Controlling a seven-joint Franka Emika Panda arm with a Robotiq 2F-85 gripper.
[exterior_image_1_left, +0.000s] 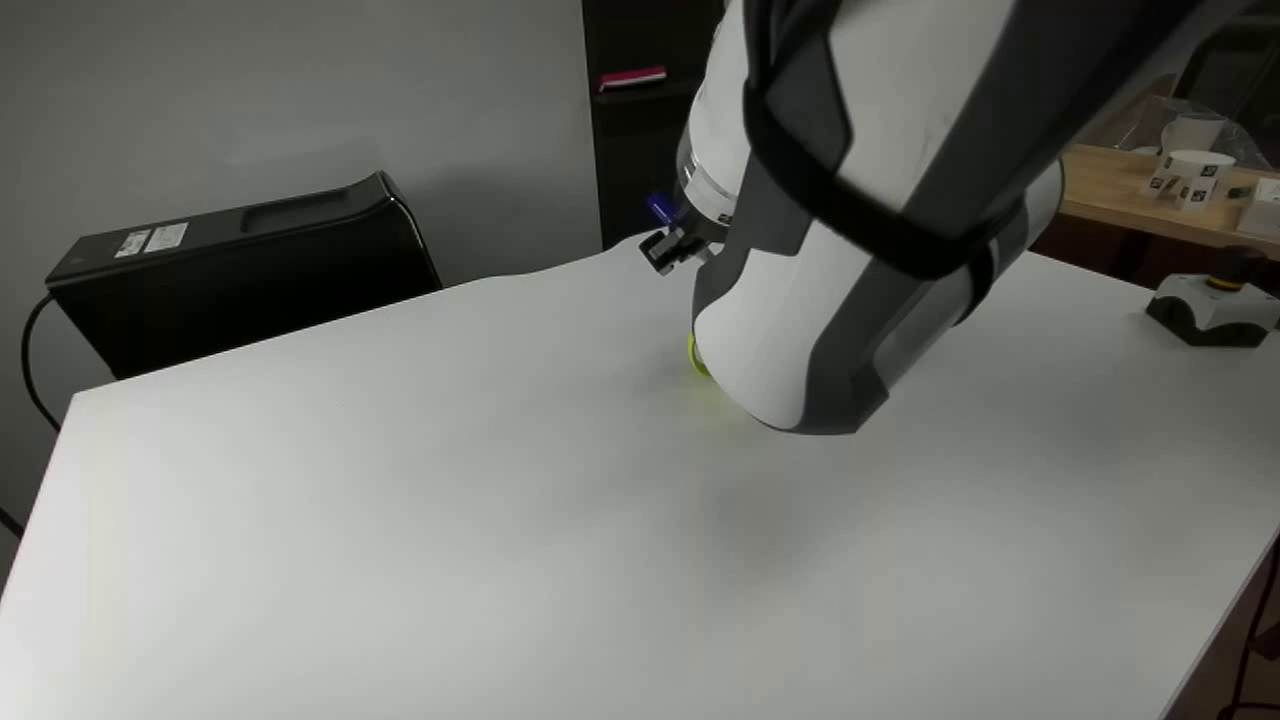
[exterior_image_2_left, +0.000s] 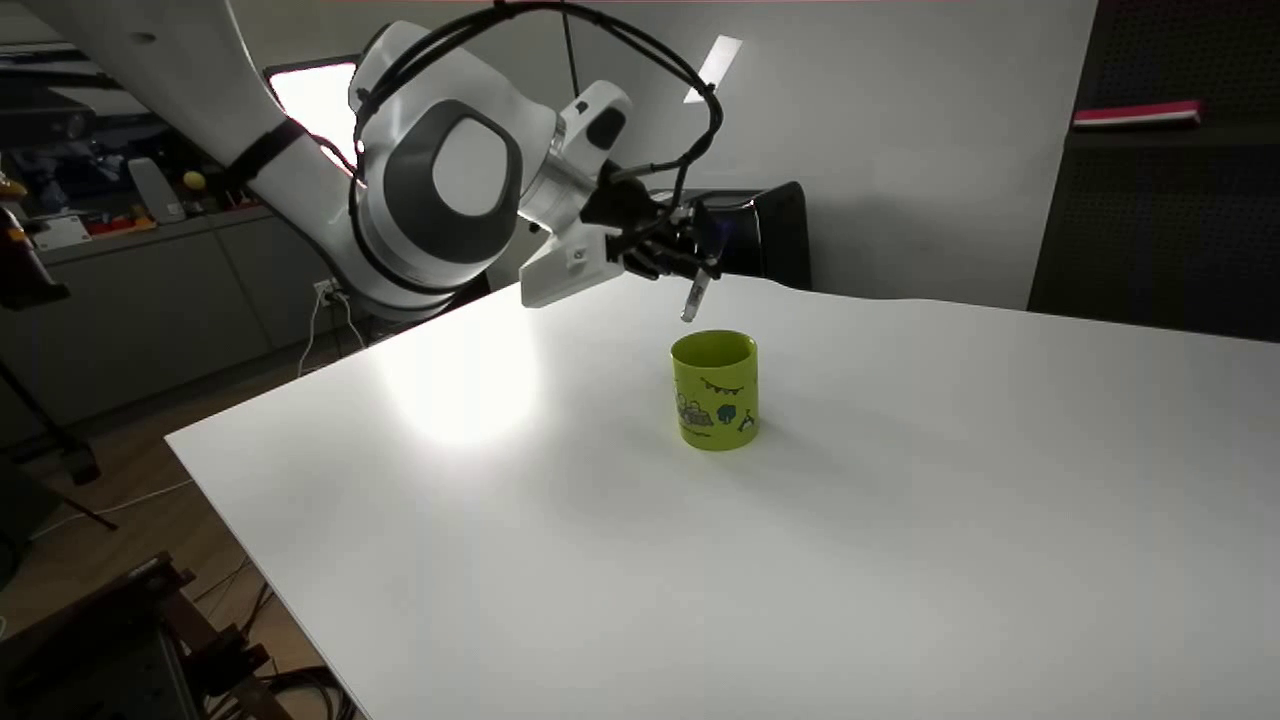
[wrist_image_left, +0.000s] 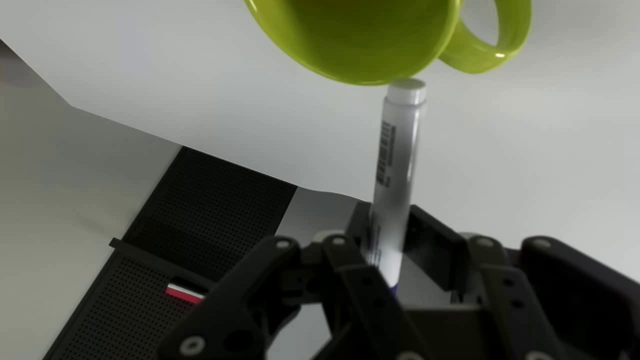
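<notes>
My gripper is shut on a white marker with a barcode and a blue end. The marker's white end points out from the fingers toward the green mug, in the wrist view overlapping the edge of its rim. In the second exterior view the mug stands upright on the table, and the marker hangs tilted above it, apart from its rim. The first exterior view shows only a bit of the mug's handle behind the arm; the marker's blue end sticks up from the gripper.
The white table is clear around the mug. At the back left stands a black box-shaped device. A white and black device sits at the right edge. My own arm blocks much of the first exterior view.
</notes>
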